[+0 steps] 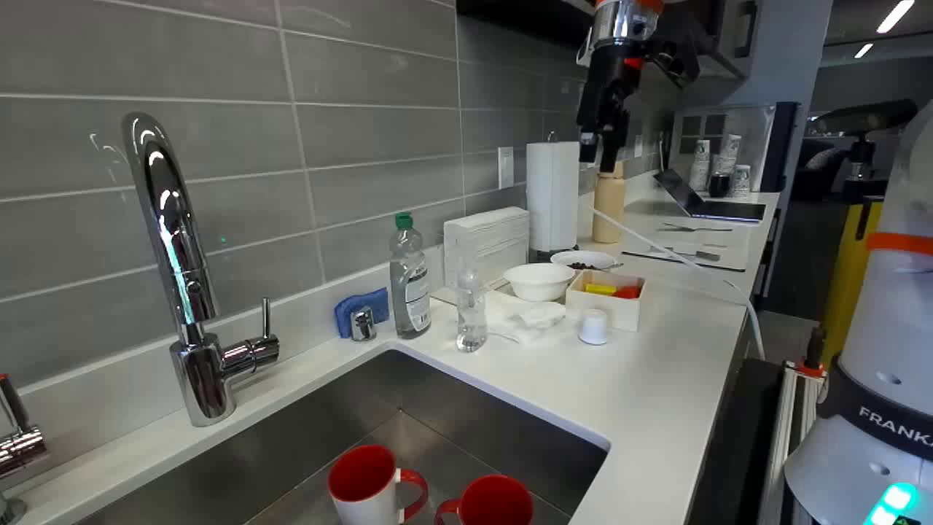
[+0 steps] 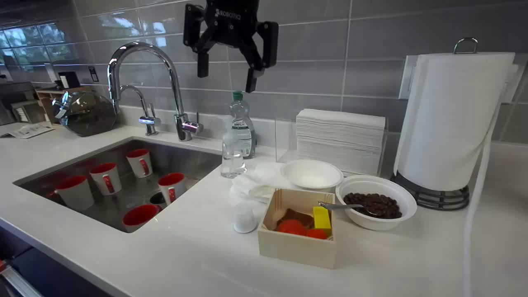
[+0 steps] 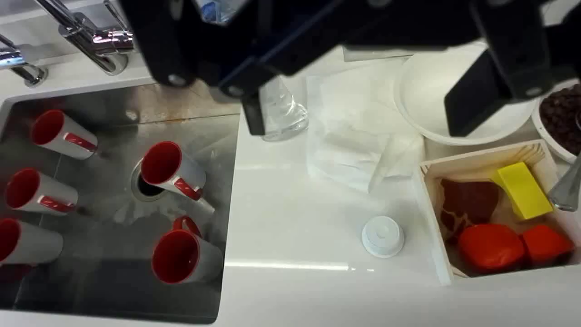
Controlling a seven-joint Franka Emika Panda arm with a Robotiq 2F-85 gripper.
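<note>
My gripper hangs open high above the counter, its fingers spread wide and nothing between them. In the wrist view, below the gap of the gripper, lie crumpled white napkins and a clear bottle. A small white cup sits upside down or capped on the counter beside a wooden box. Inside the box are red pieces, a yellow block and something brown. An empty white bowl and a bowl of dark beans with a spoon stand behind it.
Several red-and-white mugs stand in the steel sink at left. A tall faucet, green-capped soap bottle, napkin stack and paper towel roll line the wall. The counter's front strip is clear.
</note>
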